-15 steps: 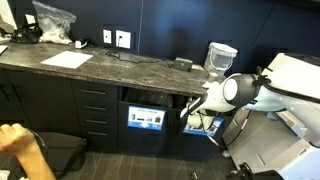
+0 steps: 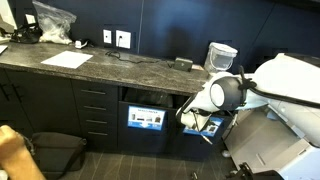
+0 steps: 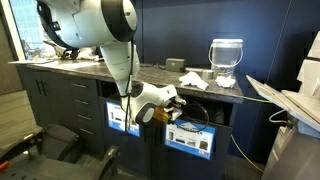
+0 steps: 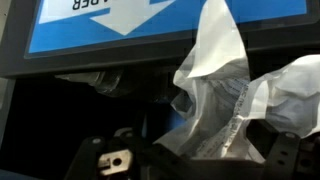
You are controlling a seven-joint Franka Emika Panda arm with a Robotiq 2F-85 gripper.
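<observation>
In the wrist view my gripper is open, its dark fingers apart at the lower edge. A crumpled white sheet, perhaps plastic or paper point(image 4: 218, 62), rises through the space between them and spreads to the right. Whether the fingers touch it cannot be told. Beyond it is a dark opening behind a drawer front with a blue and white label point(image 4: 170, 22). From outside, the gripper point(image 3: 172, 108) is low at the cabinet front, close above the labelled drawer point(image 3: 190, 138). The arm hides part of it in the first exterior view.
Above stands the dark countertop point(image 2: 120, 70), carrying a clear bucket point(image 3: 225, 57), a small dark box point(image 2: 183, 64) and a white sheet of paper point(image 2: 67, 59). A black bag point(image 2: 58, 152) sits on the floor at left, near a person's hand point(image 2: 14, 152).
The arm's wrist has shifted slightly left and down in the first exterior view. The person's hand at left has moved left and lower. The drawers look the same.
</observation>
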